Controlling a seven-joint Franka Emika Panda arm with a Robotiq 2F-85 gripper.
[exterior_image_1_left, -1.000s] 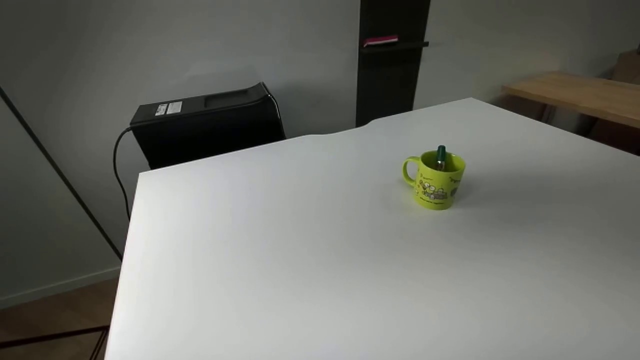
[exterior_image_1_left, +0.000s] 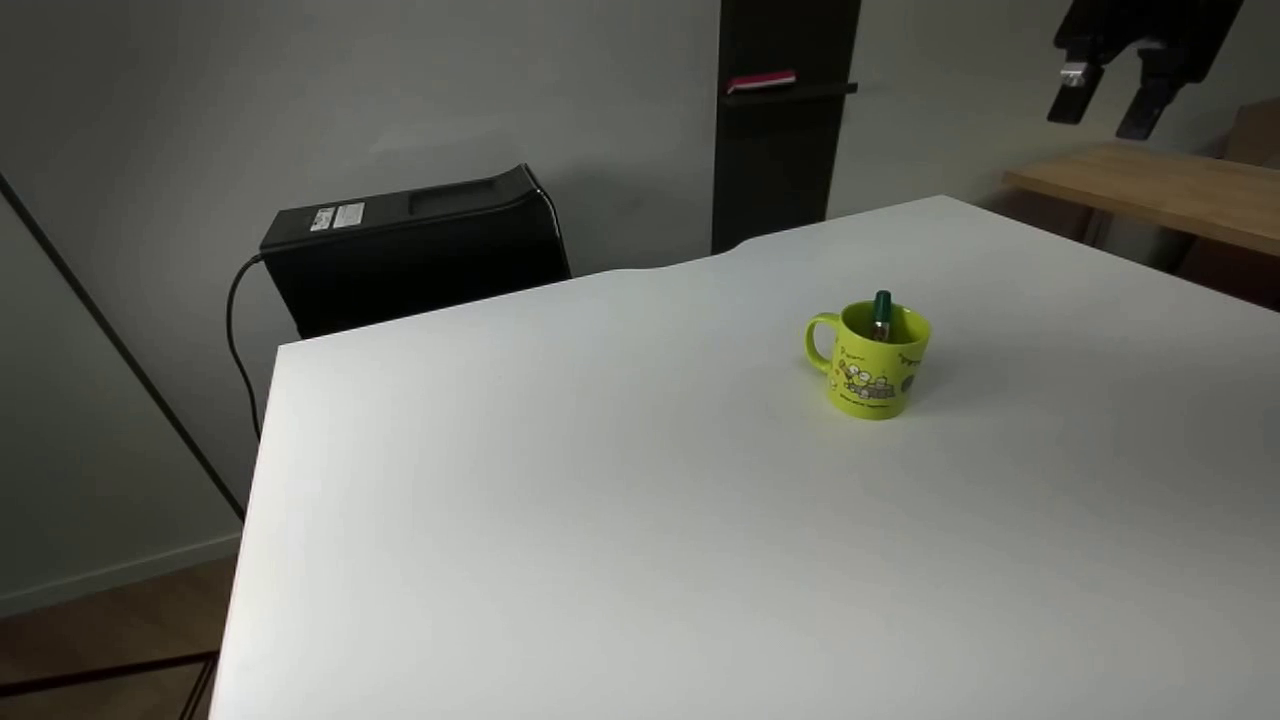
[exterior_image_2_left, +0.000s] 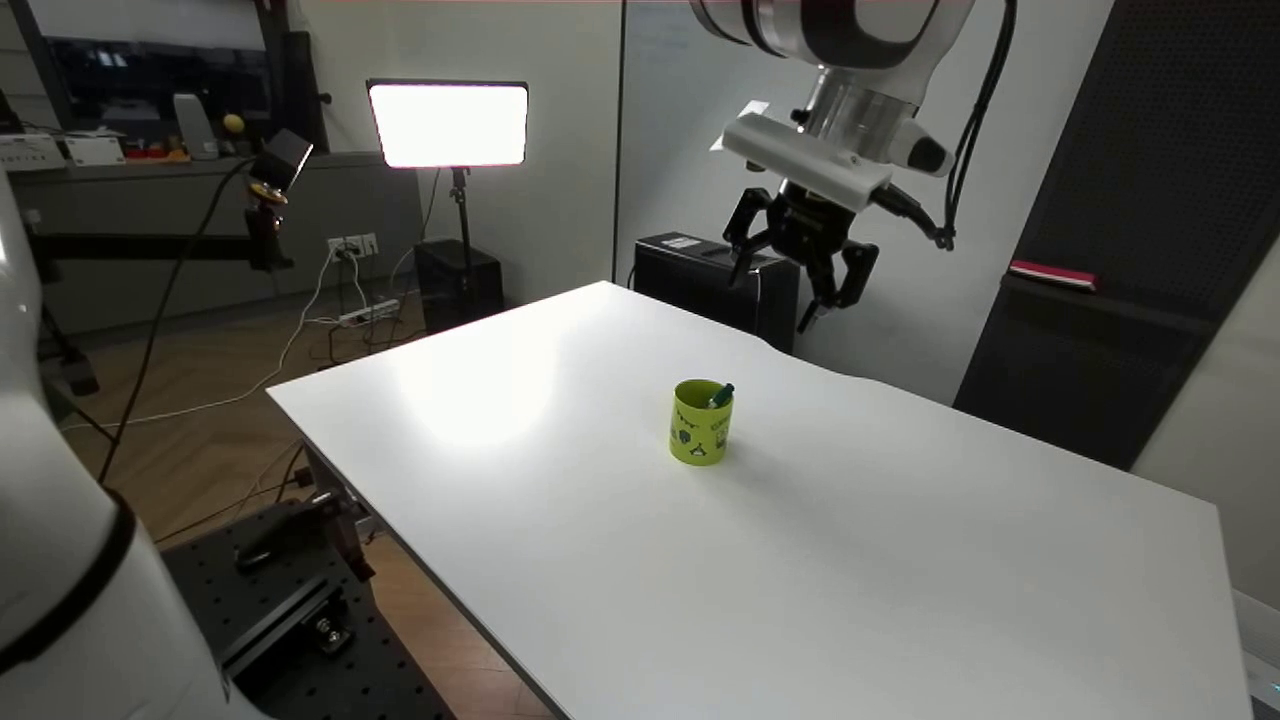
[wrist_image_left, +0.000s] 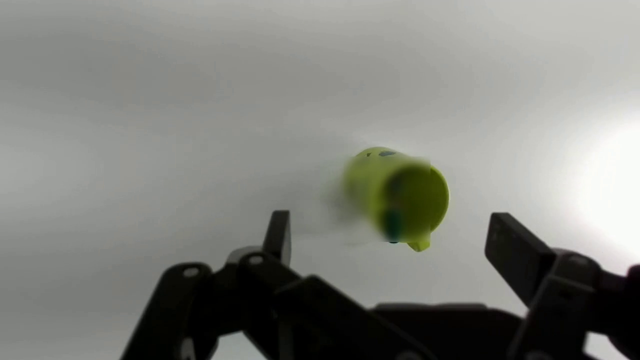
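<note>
A lime-green mug (exterior_image_1_left: 866, 374) with printed drawings stands upright on the white table, its handle pointing left in exterior view 1. Inside it leans a marker with a dark green cap (exterior_image_1_left: 883, 307), the top rising above the rim; the rest is hidden by the mug. My gripper (exterior_image_2_left: 771, 300) is open, high above the table and apart from the mug, with nothing between its fingers. In the wrist view the mug (wrist_image_left: 436, 195) appears blurred, beyond the gap between my fingers, with the green cap (wrist_image_left: 393, 225) at its lower side.
The white table (exterior_image_1_left: 516, 504) is otherwise bare, with free room all around the mug. Past its back edge stands a black box-like case (exterior_image_1_left: 420, 246). A bright light panel (exterior_image_2_left: 450, 124) stands beyond the table in exterior view 2.
My gripper has come into exterior view 1 at the upper right, where it was out of sight a second ago. The mug and marker have not moved.
</note>
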